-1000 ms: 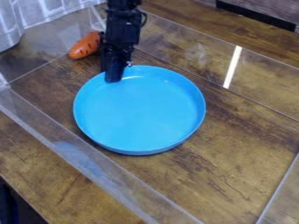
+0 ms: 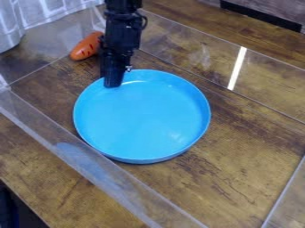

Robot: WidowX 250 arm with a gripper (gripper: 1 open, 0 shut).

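Observation:
A large blue plate (image 2: pixel 143 120) lies on the wooden surface in the middle of the view. The black gripper (image 2: pixel 113 77) is at the plate's far left rim, its tips down at the rim and looking closed; whether the rim is between them is hidden. Behind it, to the left, lies an orange carrot-like object (image 2: pixel 86 44).
Clear panels edge the work area on the left and right. A white translucent item (image 2: pixel 24 20) is in the top left corner. The wooden surface right of the plate is clear.
The plate has shifted slightly toward the viewer over the last second, and the gripper has moved slightly with it.

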